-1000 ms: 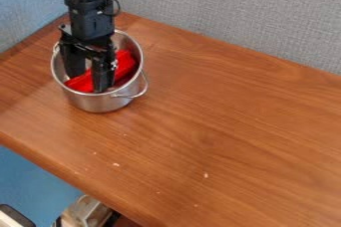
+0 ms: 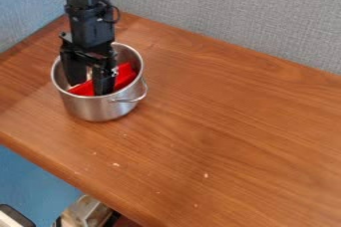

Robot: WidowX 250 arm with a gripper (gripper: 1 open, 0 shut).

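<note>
A steel pot with a wire side handle stands on the left part of the wooden table. Red material lies inside it, partly hidden by the arm. My black gripper reaches down from above into the pot, its fingertips within or near the red material. The detail of what is between the fingers is hard to make out; the lower fingers are partly hidden by the pot and the dark body of the gripper.
The wooden table is clear to the right and front. Grey and blue textured walls stand behind and to the left. A metal object sits low at the bottom left, beside the table's edge.
The pot has shifted slightly toward the front of the table since a second ago, with my gripper staying down inside it.
</note>
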